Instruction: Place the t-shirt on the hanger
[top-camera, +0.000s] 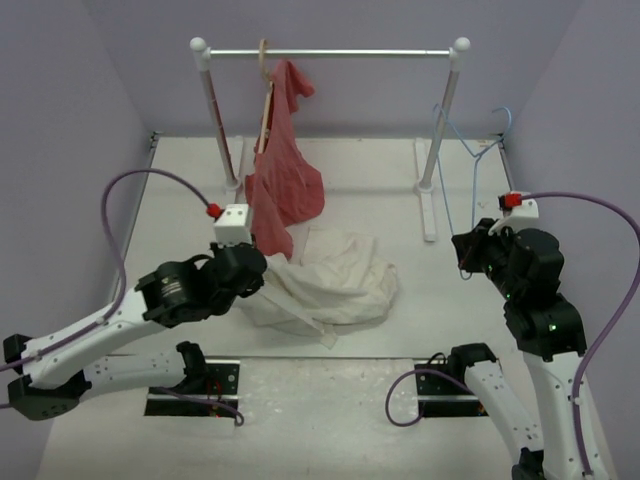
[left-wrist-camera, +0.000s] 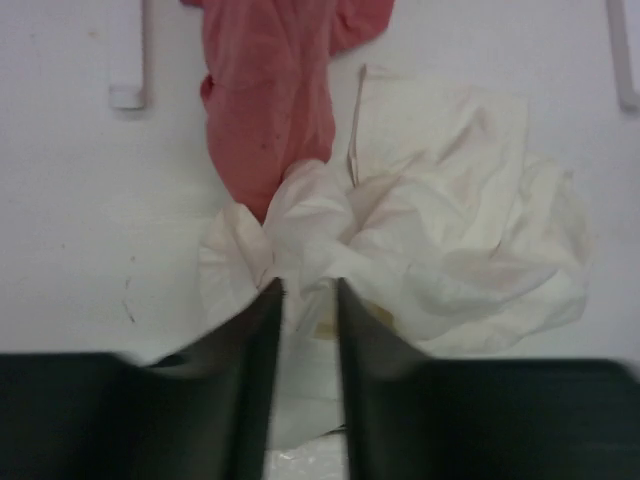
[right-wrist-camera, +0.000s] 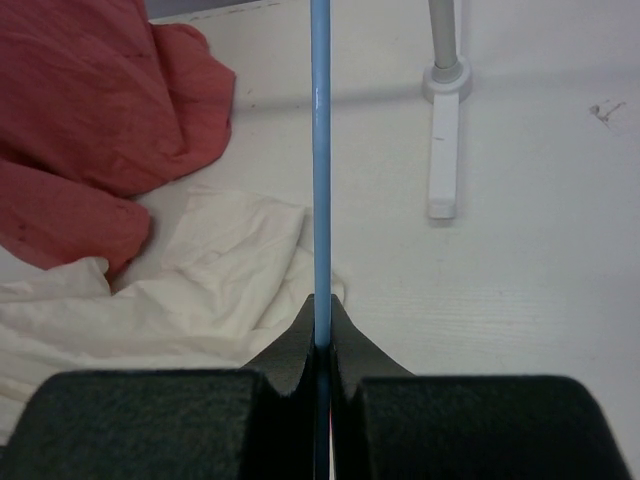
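Observation:
A crumpled white t-shirt (top-camera: 345, 280) lies on the table below the red garment. My left gripper is over its left side, pointing down. Its blurred fingers stand a little apart with white cloth showing between them; whether they pinch it cannot be told. The light blue hanger (top-camera: 475, 165) is at the right, its hook up. My right gripper is shut on one of the hanger's thin bars, which runs upright between the fingertips in the right wrist view.
A white rack (top-camera: 330, 53) stands at the back. On its left hangs a red garment (top-camera: 285, 180) on a wooden hanger (top-camera: 265, 115), its lower end close to the white cloth. The table's middle right is bare.

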